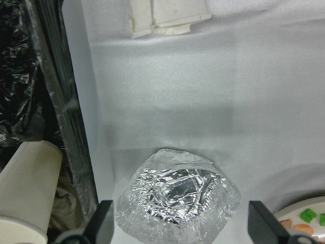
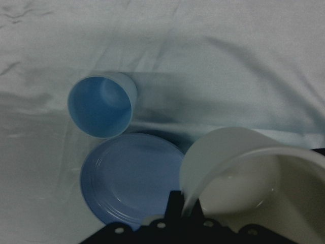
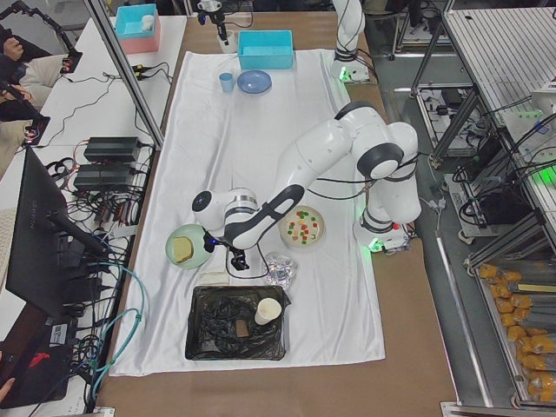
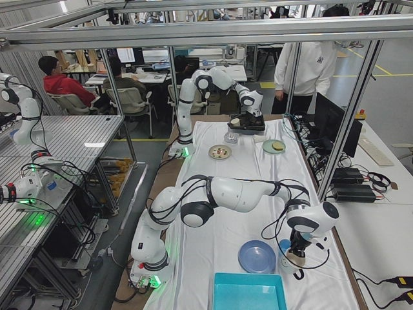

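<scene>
My left gripper is open above a crumpled foil packet (image 1: 177, 193), with folded pale papers (image 1: 167, 15) beyond it and a black-lined bin (image 1: 20, 81) holding a white cup (image 1: 25, 188) beside it. A plate of coloured pieces (image 3: 302, 226) and a green plate with a yellow block (image 3: 187, 245) lie nearby. At the table's other end, my right gripper is at the rim of a large white cup (image 2: 238, 178), which appears between its fingers, near a blue cup (image 2: 101, 107) and a blue plate (image 2: 132, 178).
A turquoise bin (image 4: 248, 290) sits at the end of the white cloth by the right arm. The middle of the cloth is clear. A monitor and cables crowd the side table (image 4: 374, 232).
</scene>
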